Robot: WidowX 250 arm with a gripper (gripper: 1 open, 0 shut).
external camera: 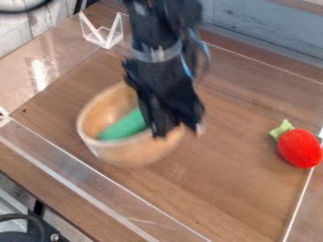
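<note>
A tan bowl (101,128) sits left of centre on the wooden table, with a green elongated object (124,126) inside it. My dark gripper (171,121) is over the right part of the bowl, blurred, its lower tips at or near the rim. It hides part of the bowl and its contents; whether it is open or shut on anything is unclear.
A red plush strawberry or similar toy (299,149) with a green top lies at the right. A clear plastic holder (104,30) stands at the back left. The table's front right is clear. A wall runs along the back.
</note>
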